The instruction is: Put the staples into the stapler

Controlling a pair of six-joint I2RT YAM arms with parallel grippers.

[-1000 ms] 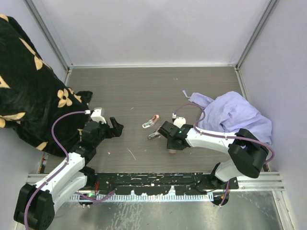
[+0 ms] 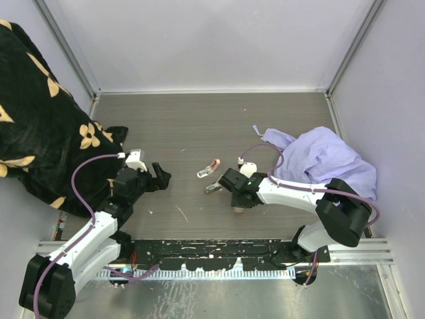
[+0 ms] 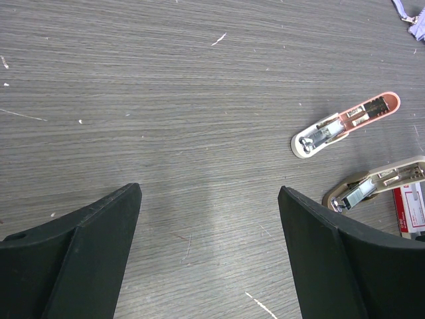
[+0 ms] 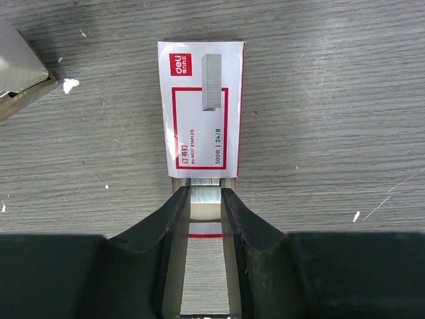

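Note:
A white-and-red staple box point(image 4: 199, 139) lies under my right gripper, its tray showing at the near end. Silvery staples point(image 4: 206, 194) show in that tray. The right fingertips stand a little apart, one on each side of the staples; whether they touch them I cannot tell. Left of the box sits a beige stapler point(image 3: 378, 183) with its metal inside showing. Beyond it lies a pink-and-white stapler point(image 3: 345, 125), also opened flat. My left gripper point(image 2: 165, 178) hangs open and empty over the table, left of both staplers.
A grey staple strip picture is printed on the box lid. Lilac cloth point(image 2: 325, 163) is heaped at the right, and a dark flowered blanket point(image 2: 53, 119) covers the left side. The table's point(image 2: 199, 119) far half is clear between the blanket and the lilac cloth.

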